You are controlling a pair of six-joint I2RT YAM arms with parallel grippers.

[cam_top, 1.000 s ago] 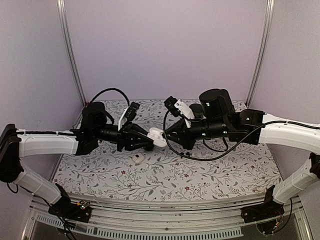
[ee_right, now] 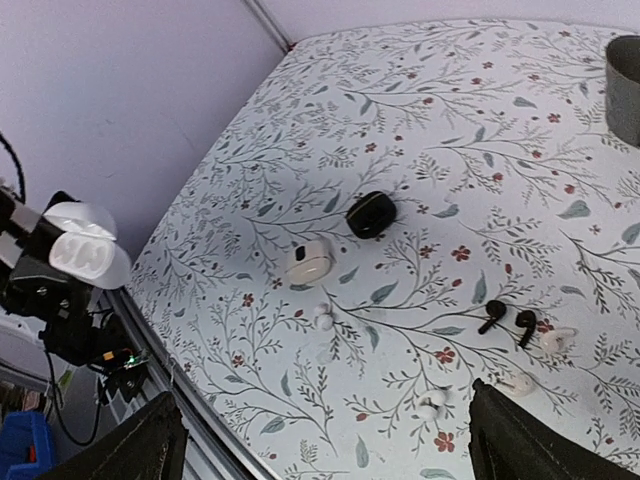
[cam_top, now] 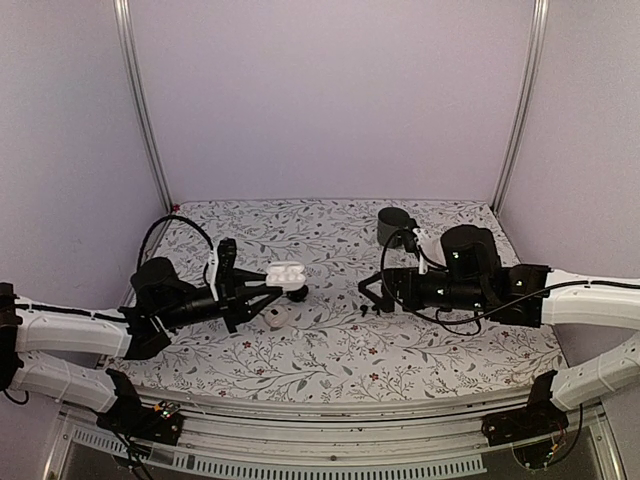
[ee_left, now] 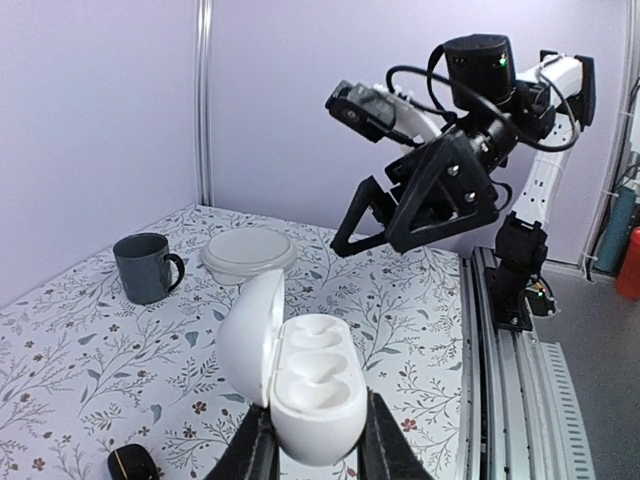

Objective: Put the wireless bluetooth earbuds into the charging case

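My left gripper (cam_top: 262, 290) is shut on a white charging case (cam_top: 286, 275), its lid open; in the left wrist view the case (ee_left: 318, 380) shows empty-looking molded wells. My right gripper (cam_top: 372, 290) stands open over the table, apart from the case, with nothing between its fingers. In the right wrist view, small dark earbuds (ee_right: 494, 310) and white earbuds (ee_right: 515, 383) lie on the patterned table, along with a black case (ee_right: 371, 215) and another pale case (ee_right: 308, 262).
A dark mug (ee_left: 143, 268) and a white round lidded object (ee_left: 248, 256) stand at the back right of the table (cam_top: 300, 370). The front middle of the table is mostly clear.
My right gripper has pulled away from the case to the right and down. My left gripper has moved left and slightly down with the case.
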